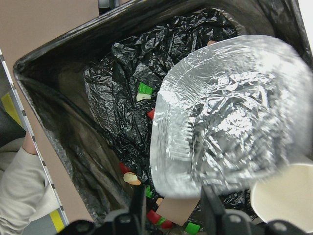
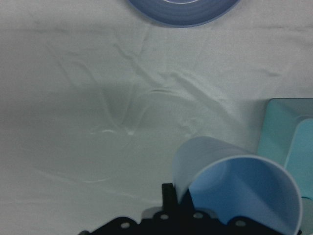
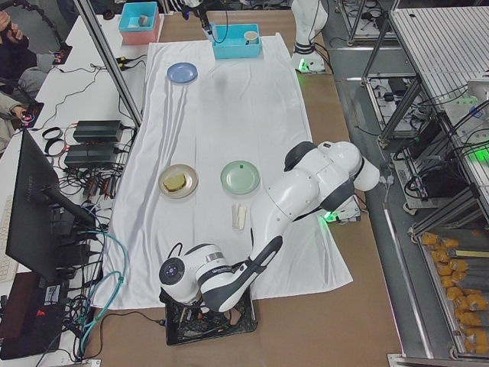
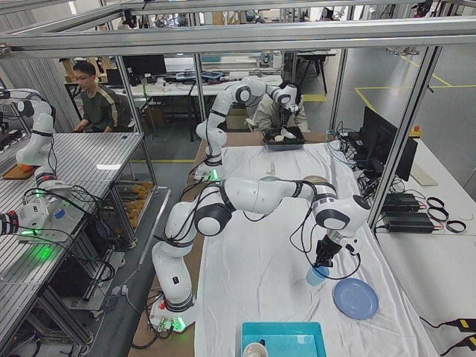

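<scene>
In the left wrist view my left gripper is over a black lined bin [image 1: 73, 112] holding scraps. A blurred foil tray [image 1: 230, 112] and a white cup [image 1: 281, 196] are just beyond the fingers; whether the fingers are open or touch the tray cannot be told. My right gripper is shut on the wall of a light blue cup [image 2: 239, 191], tilted in the right wrist view, near a blue plate [image 2: 183, 17] and a teal bin [image 2: 279, 122].
A beige plate [image 3: 166, 187] with a yellow item, a green plate [image 3: 240, 176] and a white item [image 3: 238, 216] lie on the cloth. The cloth's middle is clear. A monitor and cables line the left side; two people sit nearby.
</scene>
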